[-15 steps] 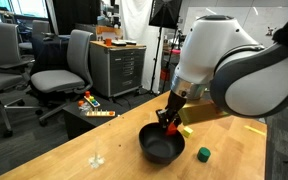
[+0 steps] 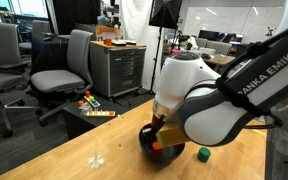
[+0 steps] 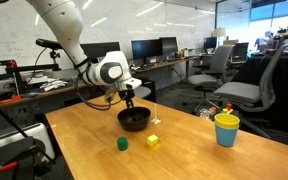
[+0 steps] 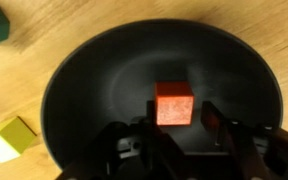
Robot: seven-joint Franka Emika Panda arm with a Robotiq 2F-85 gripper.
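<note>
A red block [image 4: 174, 103] lies inside the black bowl [image 4: 94, 75] in the wrist view. My gripper is down in the bowl, its dark fingers on either side of the block. A narrow gap shows beside the block at each side, so the fingers look parted. The first exterior view shows the red block [image 2: 156, 146] low in the bowl [image 2: 149, 155], under the hand. From the other side, the gripper [image 3: 130, 104] reaches into the bowl [image 3: 134, 121], whose wall hides the block.
A green block [image 3: 123, 144] and a yellow block [image 3: 152, 140] stand on the table outside the bowl. Farther right is a blue and yellow bucket [image 3: 226, 130]. A small white object stands on the table [image 2: 59, 160] left of the bowl in the first exterior view.
My gripper has come down and to the left in the first exterior view, bringing the red block from above the bowl to low inside it. The bowl has barely moved.
</note>
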